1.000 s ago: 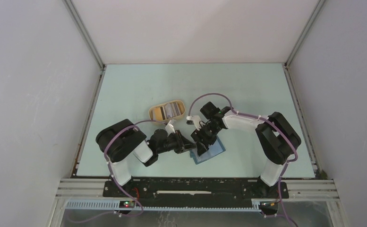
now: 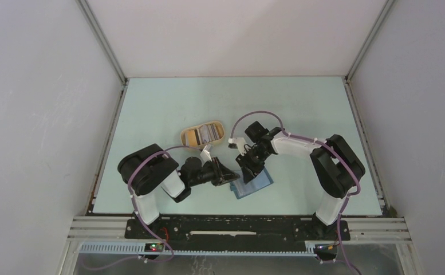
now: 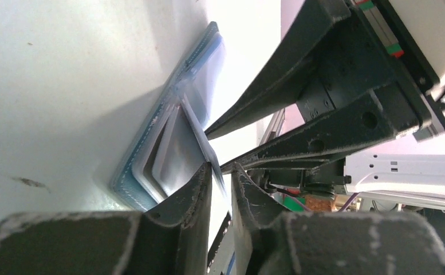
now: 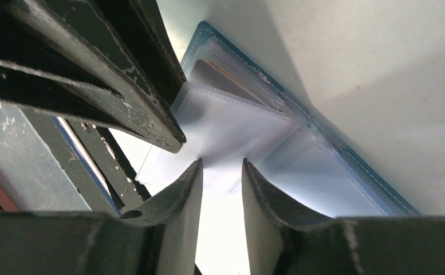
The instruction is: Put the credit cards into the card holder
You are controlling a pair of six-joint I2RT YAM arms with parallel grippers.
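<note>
The blue-edged card holder lies open on the table in front, its clear sleeves showing. My left gripper is shut on the edge of a clear sleeve, which stands raised between its fingers. In the right wrist view the lifted sleeve slants up toward the left gripper's fingers. My right gripper is over the sleeves with its fingertips apart, and no card shows between them. Several cards stand in a tan oval basket behind the left gripper.
Both grippers are close together over the holder, the right one's fingers near the raised sleeve. Bare table extends behind the basket and to the right of the holder.
My right gripper has shifted slightly to the right over the holder. The left arm, the holder and the basket look almost unmoved.
</note>
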